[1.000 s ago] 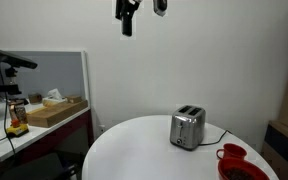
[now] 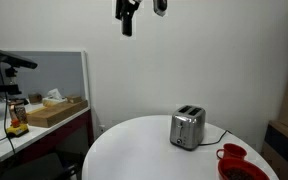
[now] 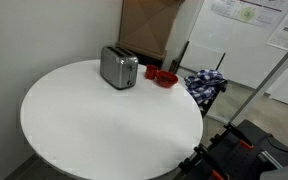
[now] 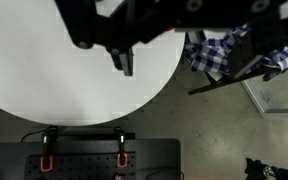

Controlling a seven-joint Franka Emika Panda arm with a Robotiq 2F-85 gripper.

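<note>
High above the table my gripper hangs open at the top of the first exterior view, its two fingers apart. Nothing shows between them. In the wrist view the gripper points down over the table's edge, one finger on each side. A silver toaster stands on the round white table. Beside it sit a red mug and a red bowl with dark contents. The second exterior view also has the toaster, mug and bowl.
A blue-and-white checked cloth lies beyond the table's right edge. The toaster's black cord trails toward the mug. Most of the white tabletop in front of the toaster is clear. A side shelf with boxes stands at left.
</note>
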